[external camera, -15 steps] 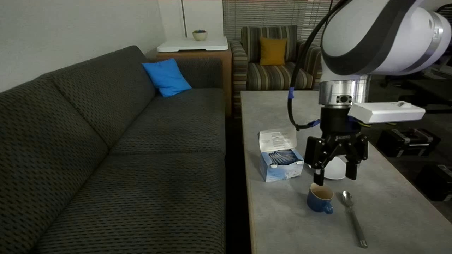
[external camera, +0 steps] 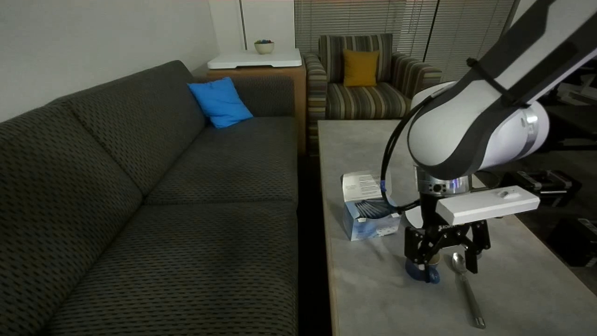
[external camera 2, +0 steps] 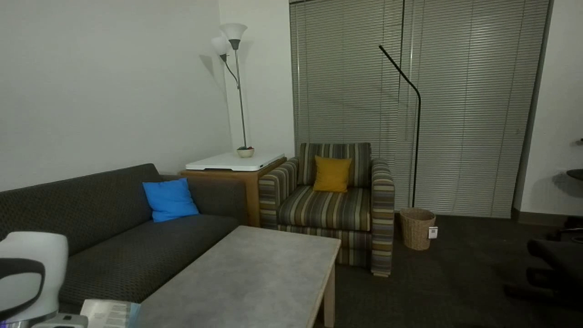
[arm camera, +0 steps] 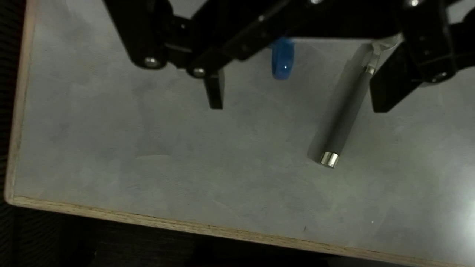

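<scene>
My gripper (external camera: 450,274) is open, its fingers spread wide, low over the table. Partly hidden behind the left finger in exterior view 1 is a blue mug (external camera: 414,271) with a tan inside. In the wrist view only the mug's blue handle (arm camera: 283,60) shows, between the two fingers and below the gripper body. A spoon (external camera: 470,297) with a dark grey handle lies on the table just right of the mug. The wrist view has its handle (arm camera: 348,113) slanting toward the right finger (arm camera: 392,84), its bowl end mostly covered. Nothing is visibly held.
Behind the mug stands an open blue box (external camera: 372,227) of packets, lid up. A white dish (external camera: 414,217) is mostly hidden behind the gripper. The grey table (external camera: 380,302) is bare toward its front edge. A dark sofa (external camera: 224,252) runs along the left.
The arm has come down and toward the camera, bringing the open gripper from above and behind the mug to the level of the mug and spoon. Mug, spoon and box appear unmoved.
</scene>
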